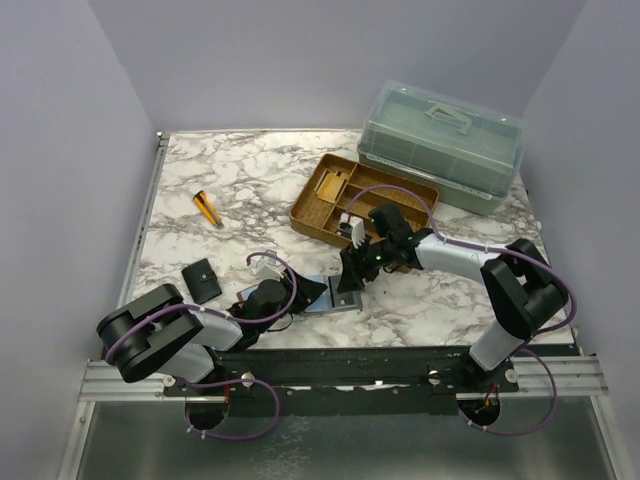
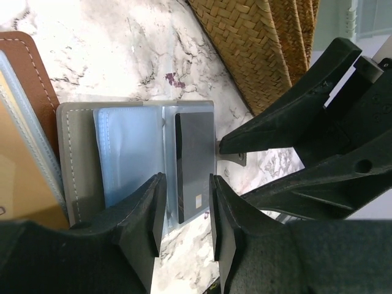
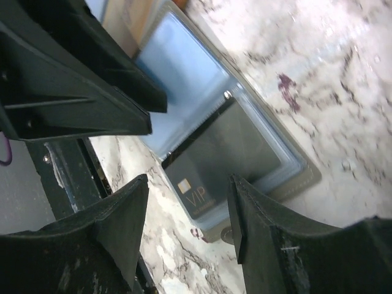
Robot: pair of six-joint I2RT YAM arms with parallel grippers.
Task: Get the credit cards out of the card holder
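Observation:
An open card holder lies at the front centre of the marble table. In the left wrist view it holds a pale blue sleeve and a dark VIP card in a clear pocket; the card also shows in the right wrist view. My left gripper is part open over the sleeves, its fingers apart with nothing visible between them. My right gripper is part open over the VIP card's end of the holder, fingers apart, nothing visible between them.
A woven compartment basket sits behind the holder, with a lidded plastic box beyond it. A yellow box cutter and a black rectangular object lie on the left. The back-left table is mostly clear.

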